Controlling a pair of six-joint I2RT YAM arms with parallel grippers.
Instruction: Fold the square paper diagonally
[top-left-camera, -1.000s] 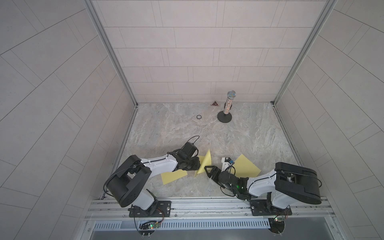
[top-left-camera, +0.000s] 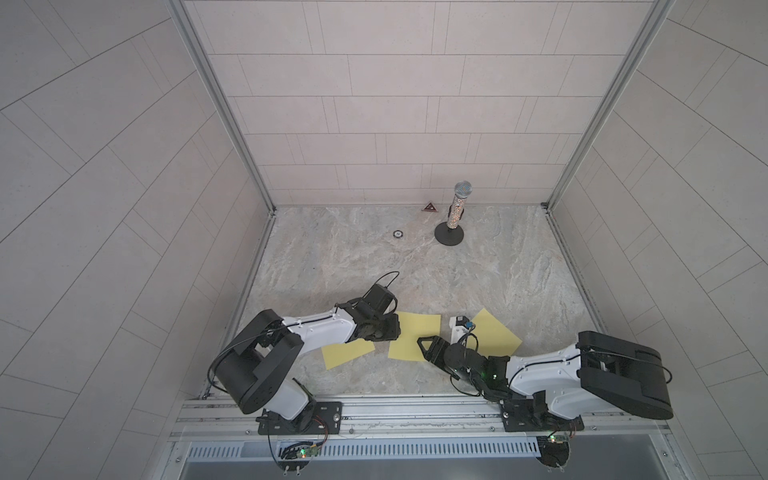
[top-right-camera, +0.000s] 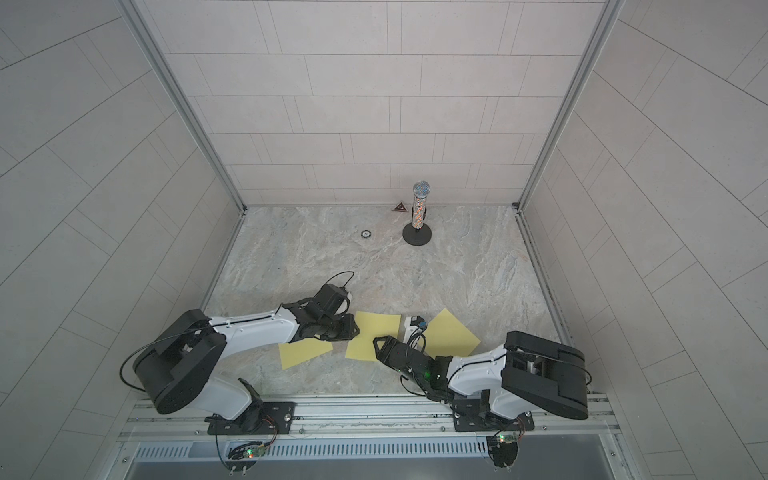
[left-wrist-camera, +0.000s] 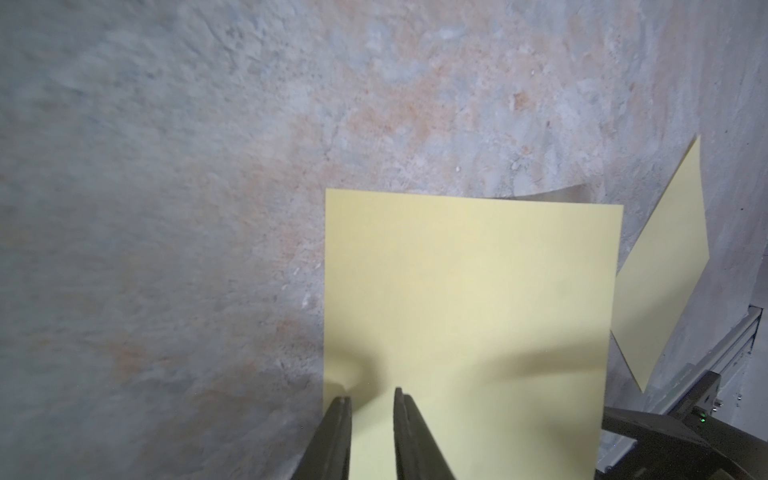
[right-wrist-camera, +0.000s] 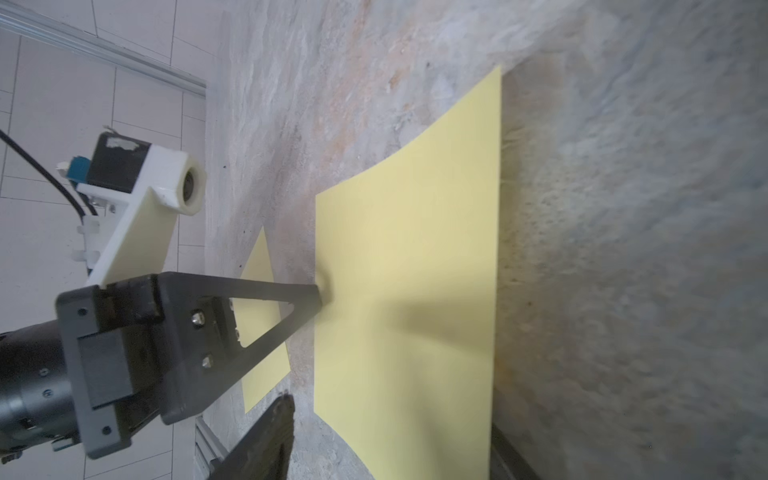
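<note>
A square yellow paper (top-left-camera: 414, 329) lies unfolded on the table between the two arms, its surface slightly bowed in the right wrist view. My left gripper stands at the paper's left border, with a narrow gap between its fingers. Over the lower right part of the paper is my right gripper, its fingers (right-wrist-camera: 274, 432) well apart. The paper shows in the gap between them; nothing appears clamped. Contact between either gripper and the sheet is hard to tell.
Other yellow sheets lie left (top-left-camera: 348, 353) and right (top-left-camera: 496, 334), each partly under an arm. A microphone on a black stand (top-left-camera: 449, 233), a small round object (top-left-camera: 397, 234) and a small triangular object (top-left-camera: 429, 207) stand farther back. The table's middle is otherwise clear.
The paper's right side was raised and bent over to the left; now it lies back down, spread out. My right gripper has shifted right and slightly nearer the front. The left arm looks unmoved.
</note>
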